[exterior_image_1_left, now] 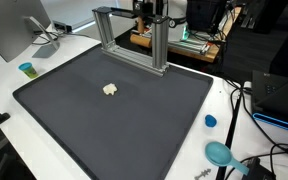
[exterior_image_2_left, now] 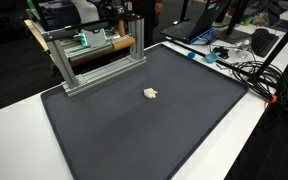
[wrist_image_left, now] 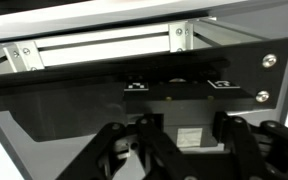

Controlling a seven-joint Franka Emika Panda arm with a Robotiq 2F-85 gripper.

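In the wrist view my gripper is at the lower middle, its dark fingers close around a greyish dark piece (wrist_image_left: 189,92) set against a long black bar (wrist_image_left: 64,105). How the piece is gripped is partly hidden. An orange-brown thing (exterior_image_1_left: 141,40) shows by the metal frame (exterior_image_1_left: 134,60) at the back in exterior view 1. The arm's top part is cut off there. A small cream-coloured piece (exterior_image_2_left: 150,94) lies alone on the dark mat, apart from the gripper.
The dark mat (exterior_image_1_left: 84,125) is mostly clear. A teal ladle-like thing (exterior_image_1_left: 221,155) and a blue round object (exterior_image_1_left: 210,121) lie on the white table to the right. A green-blue cup (exterior_image_1_left: 28,70) stands at the left. Cables (exterior_image_2_left: 254,72) lie beyond the mat.
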